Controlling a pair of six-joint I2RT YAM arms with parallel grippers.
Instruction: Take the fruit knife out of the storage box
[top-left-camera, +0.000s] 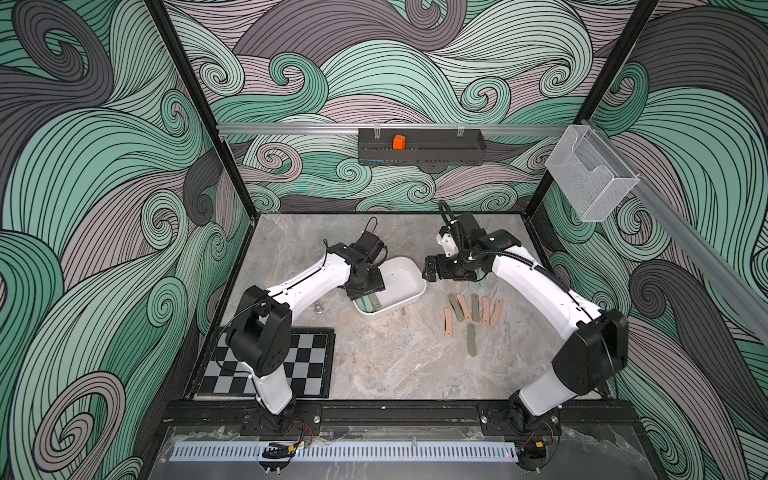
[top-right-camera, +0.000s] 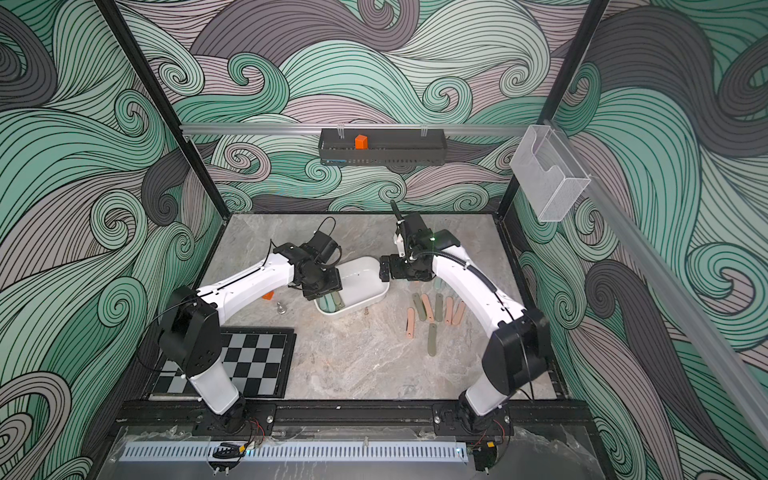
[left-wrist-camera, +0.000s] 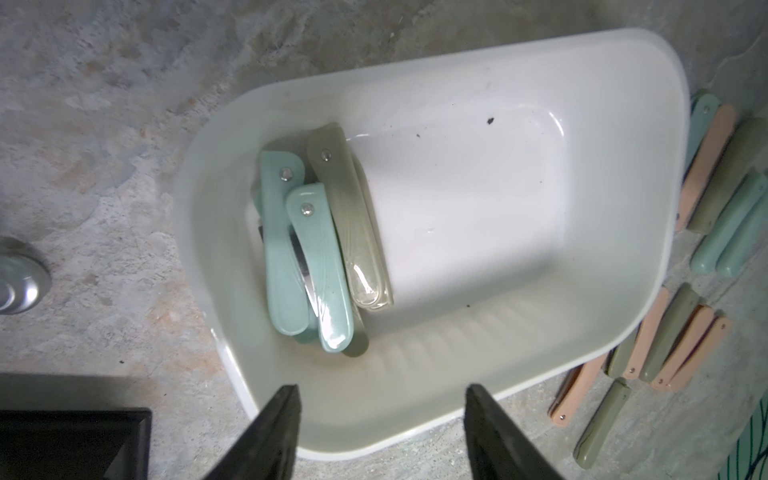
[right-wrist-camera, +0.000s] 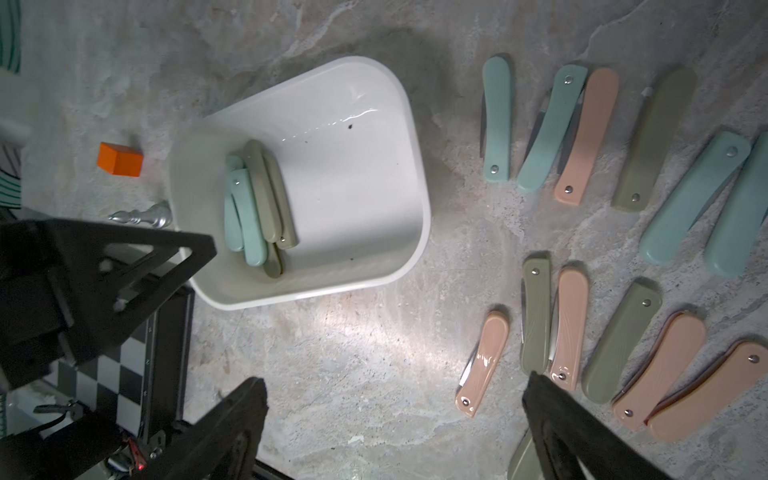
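The white storage box (left-wrist-camera: 448, 56) holds several folded fruit knives at its left end: mint ones (left-wrist-camera: 280, 256) and olive ones (left-wrist-camera: 356, 224). My left gripper hovers over the box's left part, open, its fingers empty in the left wrist view. My right gripper stands open, raised to the right of the box, with nothing between its fingertips. Outside the box, several more pink, olive and mint knives (right-wrist-camera: 588, 132) lie in two loose rows on the table to its right.
A chessboard (top-left-camera: 308, 360) fills the front left. A silver piece (right-wrist-camera: 144, 216) and an orange block (right-wrist-camera: 120, 158) stand left of the box. A black tray (top-left-camera: 436, 148) and a mesh holder (top-left-camera: 592, 172) hang on rails. The front middle of the table is clear.
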